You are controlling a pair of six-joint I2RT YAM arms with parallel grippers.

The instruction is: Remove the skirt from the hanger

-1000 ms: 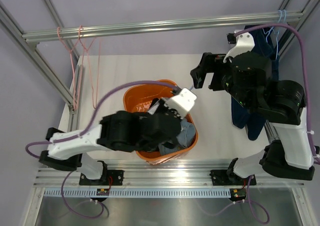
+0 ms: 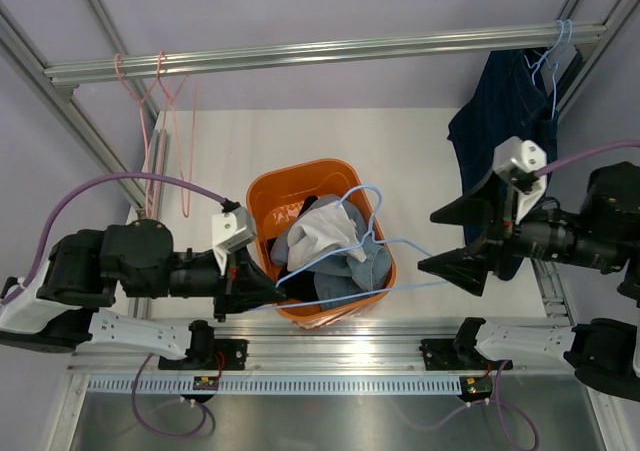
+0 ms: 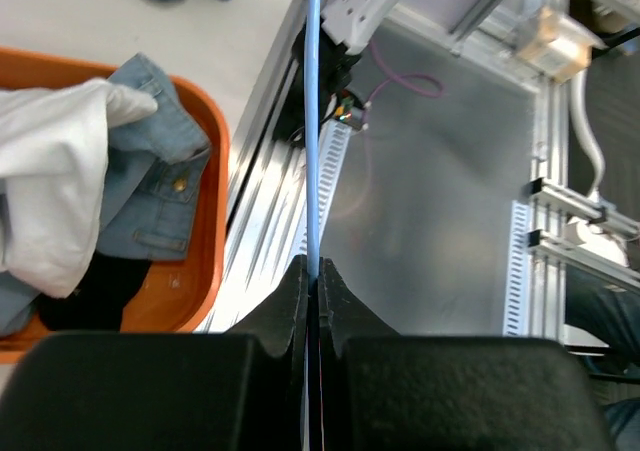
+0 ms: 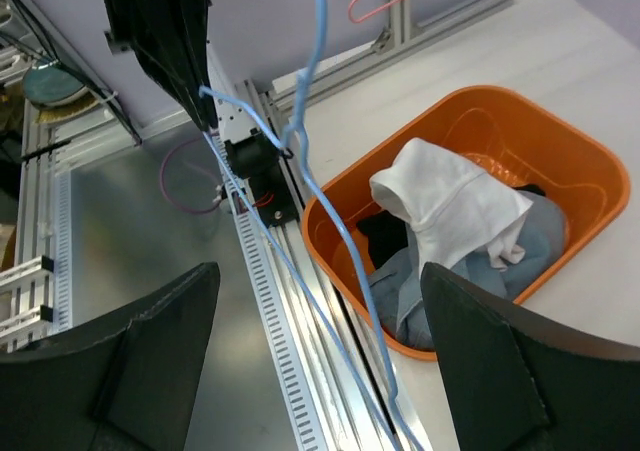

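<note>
A light blue hanger (image 2: 370, 237) is held at its end by my left gripper (image 2: 276, 293), which is shut on it; in the left wrist view its wire (image 3: 312, 151) runs up from the fingertips. No garment shows on this hanger. My right gripper (image 2: 456, 237) stands part open near the hanger's other end; in the right wrist view the wire (image 4: 355, 261) passes between its spread fingers, apparently not gripped. Grey denim (image 2: 370, 261) and white cloth (image 2: 320, 233) lie in the orange bin (image 2: 262, 191) beneath the hanger.
Pink hangers (image 2: 150, 151) hang at the rail's left. Dark clothes (image 2: 480, 111) on blue hangers hang at its right. The rail (image 2: 330, 51) crosses the back. The pale board around the bin is clear.
My left gripper has swung down and to the left with the hanger, which now sits lower over the bin.
</note>
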